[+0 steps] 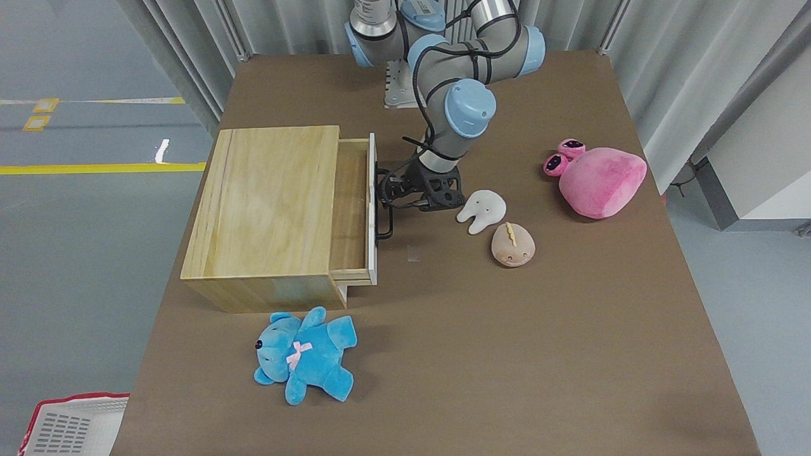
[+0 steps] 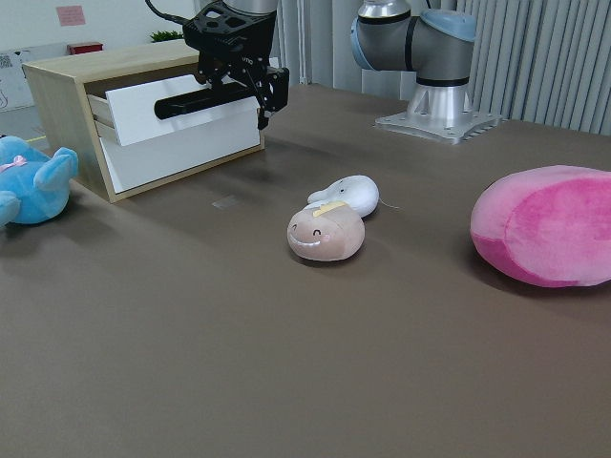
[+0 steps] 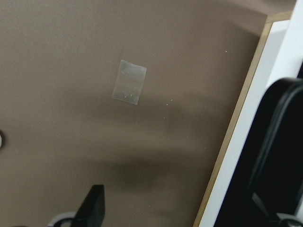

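Observation:
A light wooden cabinet (image 1: 258, 201) stands on the table, its top drawer (image 1: 349, 213) pulled partly out toward the arm. My black gripper (image 2: 239, 76) is at that drawer's white front, beside the black handle (image 2: 191, 101); in the front view it touches the drawer front. Whether its fingers are shut on the handle I cannot tell. In the wrist view, the white drawer edge and a large black shape fill the right side.
A blue bear (image 1: 304, 357) lies in front of the cabinet. A white plush (image 1: 482, 206), a beige plush (image 1: 513, 247) and a pink plush (image 1: 600, 182) lie to the right. The front right of the table (image 1: 578, 365) is clear.

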